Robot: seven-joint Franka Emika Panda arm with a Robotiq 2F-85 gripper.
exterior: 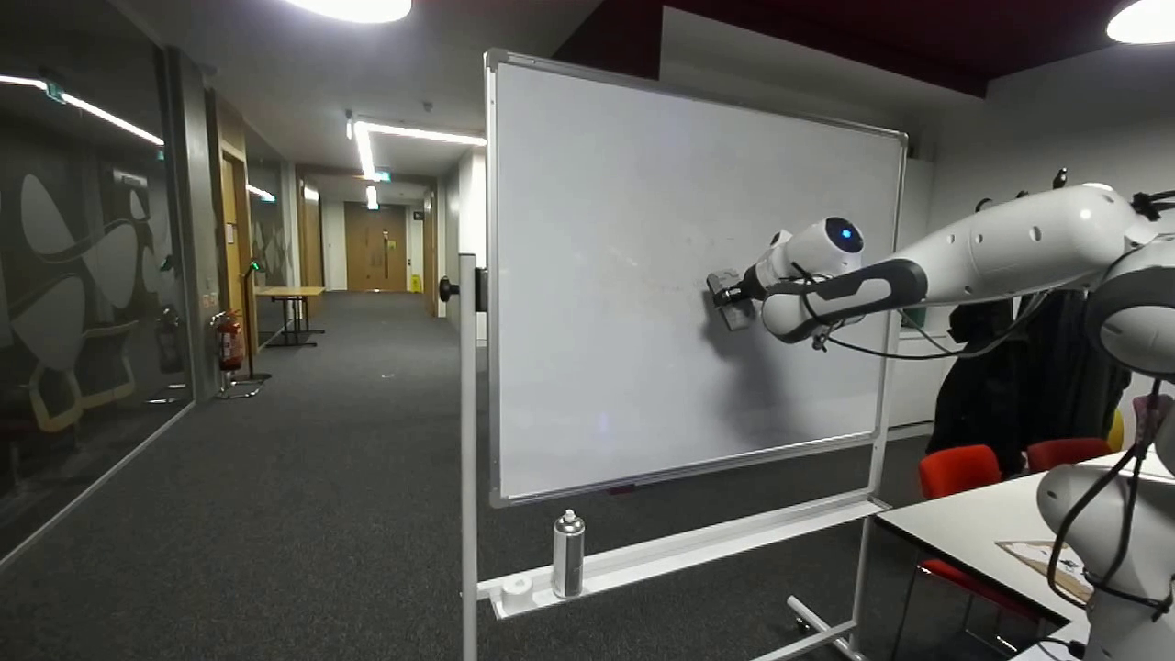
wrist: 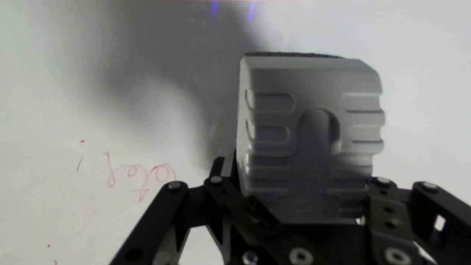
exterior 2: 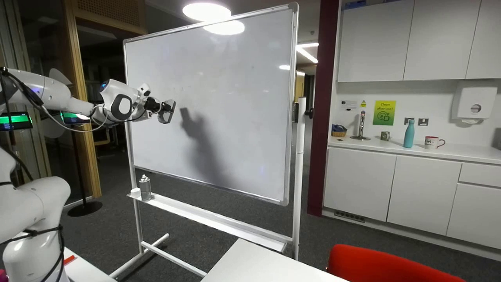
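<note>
A grey whiteboard eraser (wrist: 311,132) with ribbed sides fills the middle of the wrist view. My gripper is shut on it, one black finger (wrist: 227,170) on each side. In exterior view 2 the eraser (exterior 2: 166,112) stands off the whiteboard (exterior 2: 244,94), its shadow lying apart to the right. Exterior view 1 shows the eraser (exterior: 730,299) tilted in front of the board's right half. Thin red handwriting (wrist: 137,174) shows on the board, left of the eraser in the wrist view. More red marks sit at that view's lower left corner.
Below the board, a ledge (exterior: 705,547) carries a spray can (exterior: 568,554) and a small white roll (exterior: 517,593). White tables and red chairs (exterior: 956,472) stand near the arm. Open board surface surrounds the eraser.
</note>
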